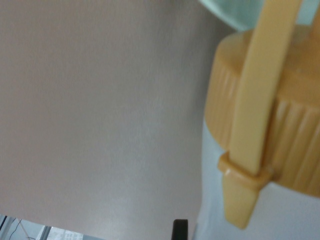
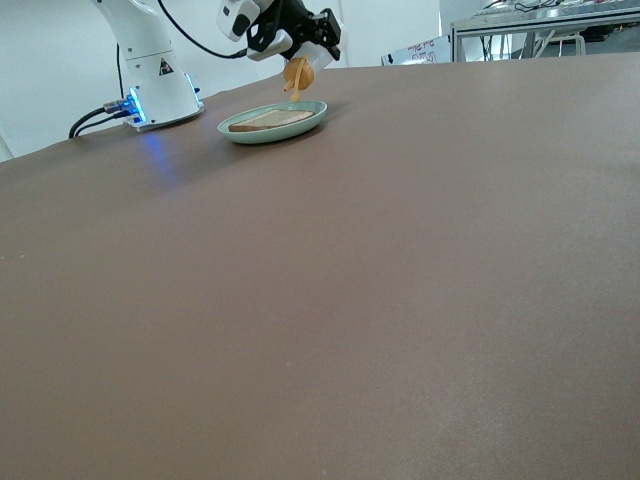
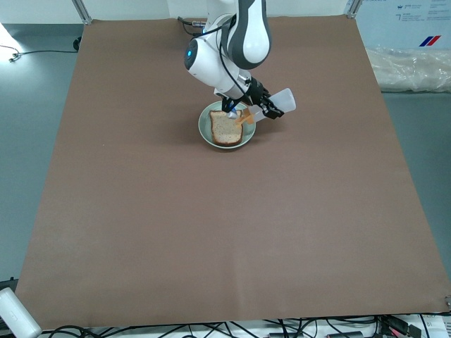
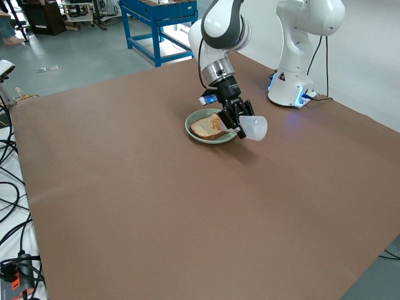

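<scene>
A slice of bread [image 3: 224,130] lies on a pale green plate [image 3: 209,137] on the brown table. My gripper [image 3: 257,105] is shut on a translucent white bottle [image 4: 252,127] with an orange lid [image 1: 295,140], held tilted low over the plate's edge. The lid and its orange strap hang above the bread in the top camera view [image 2: 298,75]. In the wrist view the bottle and lid fill the right side, with part of the plate behind.
The table [image 3: 232,225] is bare apart from the plate. The arm's white base [image 4: 289,90] stands at the table's edge beside a wall. Cables and equipment run along another edge.
</scene>
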